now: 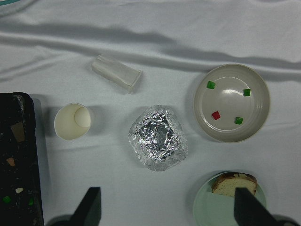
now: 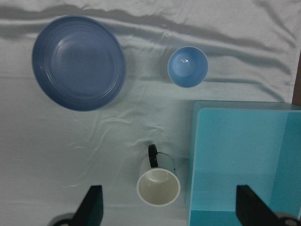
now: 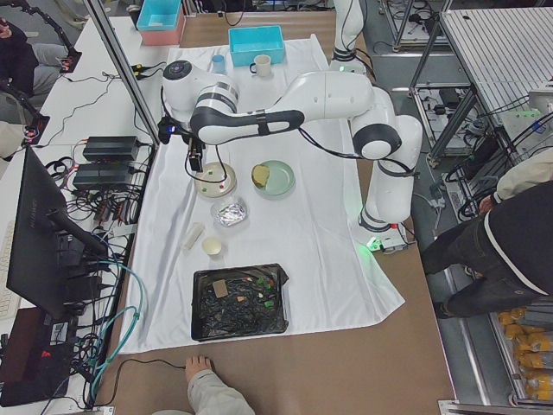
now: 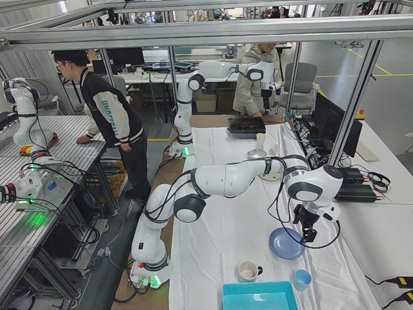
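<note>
My left gripper is open above the white cloth, with nothing between its fingers. Beneath it lie a crumpled foil item (image 1: 158, 139), a cream cup (image 1: 70, 123), a clear oblong piece (image 1: 115, 72), a beige plate (image 1: 207, 108) with several small green and red pieces, and a green plate (image 1: 206, 212) holding a bread slice (image 1: 228, 185). My right gripper is open above a blue plate (image 2: 78, 63), a blue cup (image 2: 187, 67), a white mug (image 2: 158, 188) with a black handle and an empty turquoise bin (image 2: 240, 155).
A black tray (image 3: 238, 322) of dark material with small pieces stands at one end of the cloth (image 3: 333, 268). Monitors (image 3: 39, 233) and cables line one side. A person (image 4: 110, 116) stands beside the neighbouring metal table.
</note>
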